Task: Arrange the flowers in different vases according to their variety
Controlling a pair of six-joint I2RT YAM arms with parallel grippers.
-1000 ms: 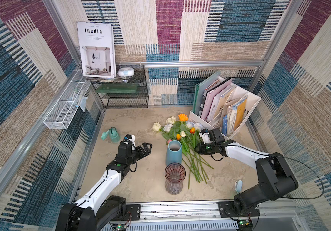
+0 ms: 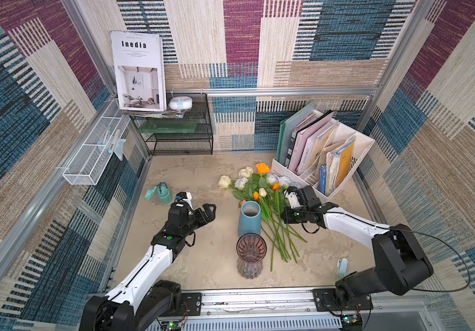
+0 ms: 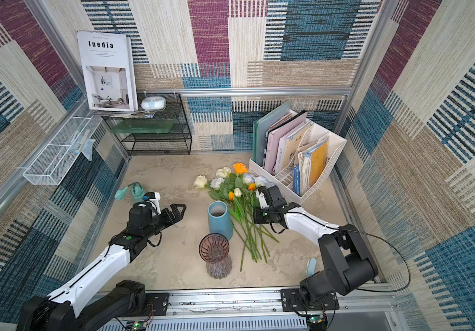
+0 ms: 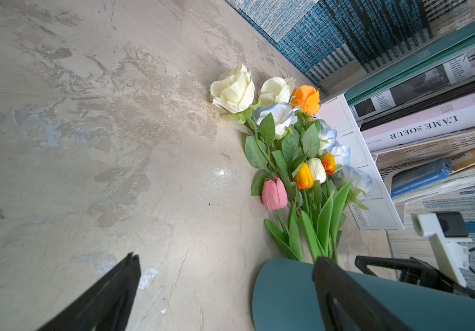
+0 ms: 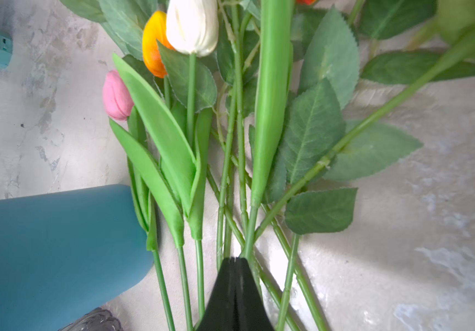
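Observation:
Mixed flowers lie in a heap mid-table: white and pale blue roses (image 4: 231, 88), an orange rose (image 2: 262, 168), a pink tulip (image 4: 274, 194), orange (image 5: 154, 44) and white tulips (image 5: 192, 24), stems toward the front. A blue vase (image 2: 249, 225) stands left of the stems, with a ribbed pink glass vase (image 2: 251, 256) in front of it. My left gripper is open, empty, left of the blue vase. My right gripper is shut over the crossed stems beside the blue vase; nothing shows held.
A white file holder (image 2: 361, 162) with folders stands back right, against the flower heads. A black wire rack (image 2: 210, 138) is at back left, a small teal object (image 2: 163, 193) at left, a pale blue item (image 2: 342, 267) at front right. The table's left part is mostly clear.
My right arm has shifted slightly, its elbow swinging about at front right while its gripper stays over the stems. My left gripper has moved very slightly left. Flowers and vases are unchanged.

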